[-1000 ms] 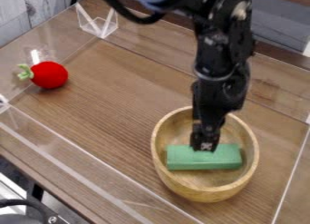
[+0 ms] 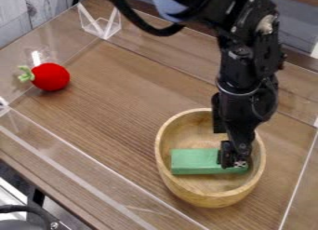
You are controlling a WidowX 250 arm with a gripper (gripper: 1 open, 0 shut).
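Note:
A wide tan bowl point(image 2: 177, 192) stands at the lower middle right with a green block point(image 2: 196, 162) lying in it. My black gripper point(image 2: 233, 150) reaches down from the top into the bowl's right part, its tip at the block's right end and partly covering it. The fingers are dark and overlap, so their spacing is hard to make out.
A red tomato-like object point(image 2: 50, 76) lies at the upper left. A clear acrylic stand point(image 2: 103, 20) is at the top left. The wooden table point(image 2: 112, 122) is clear left of the bowl.
Since about a second ago my gripper has moved right and slightly down, onto the green block's right end.

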